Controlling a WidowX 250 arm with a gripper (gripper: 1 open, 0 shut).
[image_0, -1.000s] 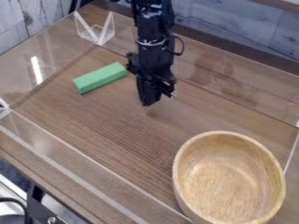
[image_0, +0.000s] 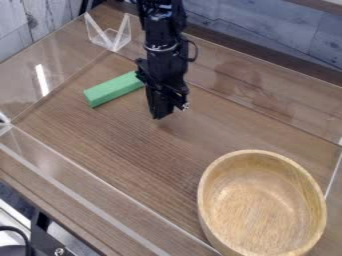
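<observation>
My black gripper (image_0: 160, 105) hangs low over the middle of the wooden table (image_0: 147, 160), pointing down, just right of a green block (image_0: 110, 90) that lies at an angle. Whether the fingers are open or shut is too small and dark to tell. A large round light wooden bowl (image_0: 261, 200) sits at the front right, apart from the gripper.
Clear plastic pieces stand at the back left (image_0: 110, 30) and left edge. The centre and front left of the table are otherwise bare. Grey wooden walls bound the back and left, and dark cables lie at the bottom left corner.
The gripper has shifted very slightly left and turned a little. The block and bowl have not moved.
</observation>
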